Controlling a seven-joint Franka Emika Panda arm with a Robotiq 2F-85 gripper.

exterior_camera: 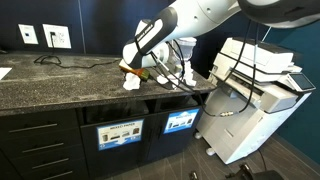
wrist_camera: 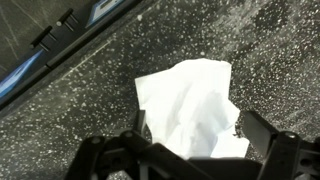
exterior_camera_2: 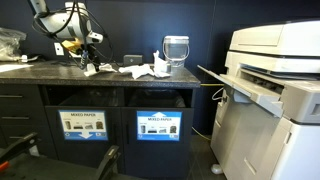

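Note:
A crumpled white paper (wrist_camera: 190,105) lies on the dark speckled counter (wrist_camera: 90,100), seen from above in the wrist view. My gripper is open over it, one finger (wrist_camera: 139,122) to the paper's left and the other (wrist_camera: 257,130) to its right. In exterior view 1 the white paper (exterior_camera: 132,82) shows at the counter's front, beside the lowered hand. From exterior view 2, the gripper (exterior_camera_2: 88,66) is low over the counter's left part; whether it touches the paper cannot be told.
More crumpled white paper (exterior_camera_2: 140,71) lies along the counter, near a clear bucket (exterior_camera_2: 176,50). Two bins labelled mixed paper (exterior_camera_2: 84,124) sit open below the counter's front edge. A large printer (exterior_camera_2: 255,110) stands to the right.

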